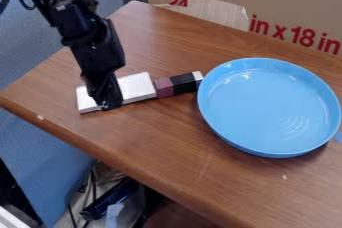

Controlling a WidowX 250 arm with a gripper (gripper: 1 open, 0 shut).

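My black gripper point(104, 100) is lowered onto a flat white eraser-like block point(138, 86) with a maroon-and-black end point(174, 85) on the wooden table. Its fingertips are at the white part's left half; whether they are closed on it I cannot tell. A large light-blue plate point(267, 107) lies just to the right of the block's dark end.
A cardboard box point(294, 12) stands behind the table point(160, 172). The near part of the table and the area behind the block are clear. The table's left edge runs close below my gripper, with a blue surface and cables beyond it.
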